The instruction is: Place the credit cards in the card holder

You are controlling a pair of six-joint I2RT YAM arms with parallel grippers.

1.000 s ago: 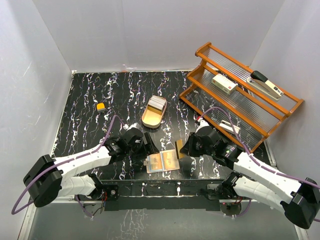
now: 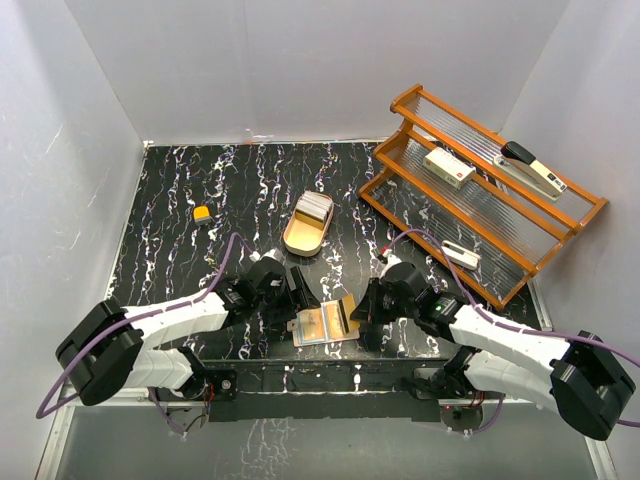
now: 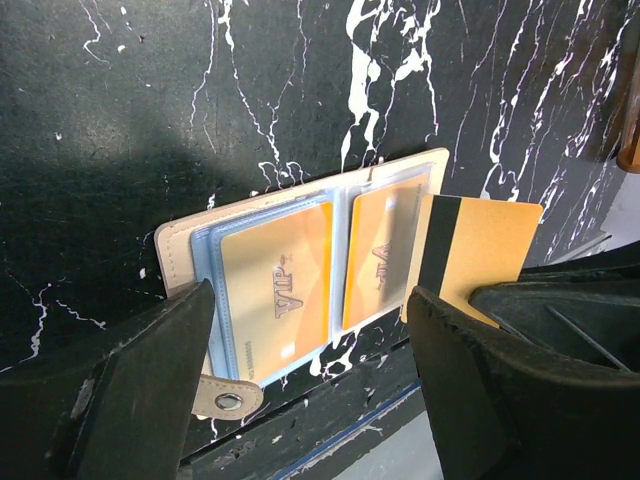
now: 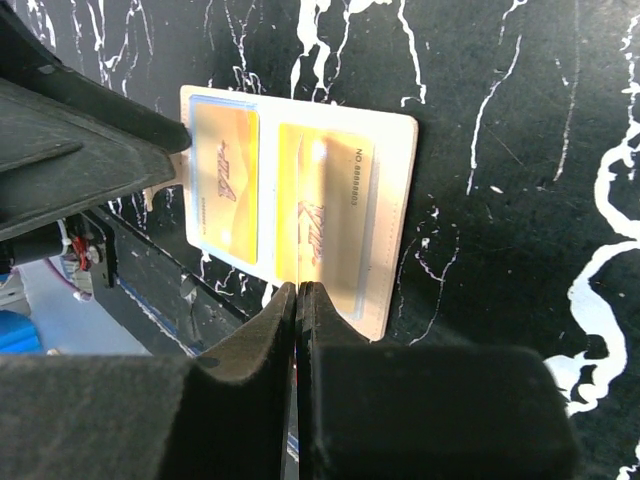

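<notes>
The card holder (image 2: 310, 325) lies open near the front edge, gold cards in its clear sleeves. My left gripper stands open over the holder's left end, by its snap strap. My right gripper is shut on a gold card (image 3: 480, 250), held edge-on above the holder's right-hand sleeve, as the left and right wrist views show. A tan tray (image 2: 304, 232) at the back middle holds a stack of pale cards or similar flat items.
A wooden rack (image 2: 460, 205) at the right holds a white box (image 2: 449, 167) and other items. A small yellow object (image 2: 201, 214) lies at the back left. The counter behind the holder is mostly clear.
My right gripper has moved left with the card, which now stands over the holder's right part. The left gripper has stayed nearly in place.
</notes>
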